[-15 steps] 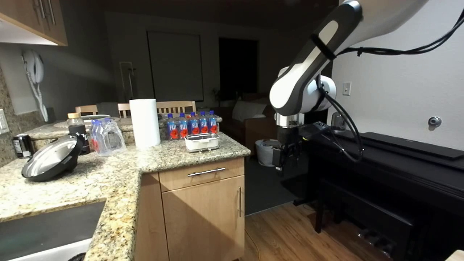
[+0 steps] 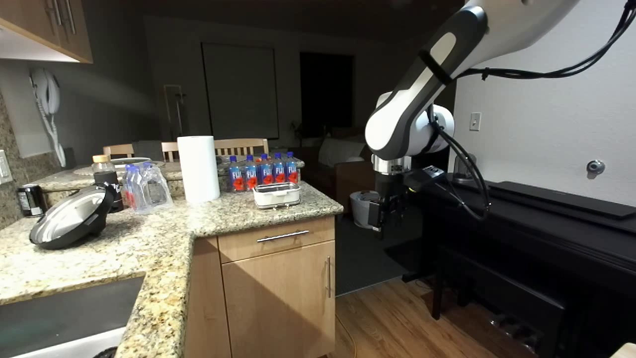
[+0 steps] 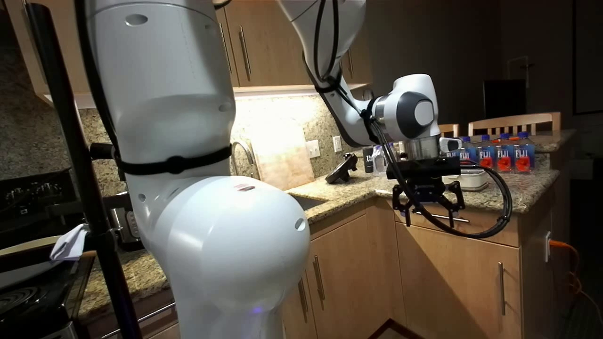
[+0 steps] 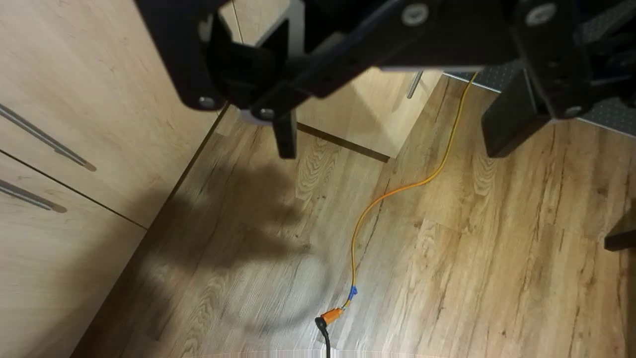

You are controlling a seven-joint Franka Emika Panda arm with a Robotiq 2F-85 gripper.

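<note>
My gripper (image 3: 430, 221) hangs in the air in front of the counter, pointing down, its two fingers spread wide. In the wrist view the gap between the fingertips is empty, with only the wood floor far below. To the gripper's left in exterior view 1, a white container (image 2: 277, 195) stands on the granite countertop (image 2: 238, 216). Several Fiji water bottles (image 2: 265, 172) are lined up behind it. A paper towel roll (image 2: 198, 169) stands upright to the left of the bottles.
Further left are a black lid (image 2: 74, 218), clear empty bottles (image 2: 145, 188) and a sink (image 2: 65, 316). Cabinet fronts (image 2: 280, 298) lie below the counter. A black piano (image 2: 548, 226) stands at the right. An orange cord (image 4: 381, 198) runs along the floor.
In exterior view 1 the arm and gripper have shifted slightly left, nearer the counter's end. Everything on the counter is where it was.
</note>
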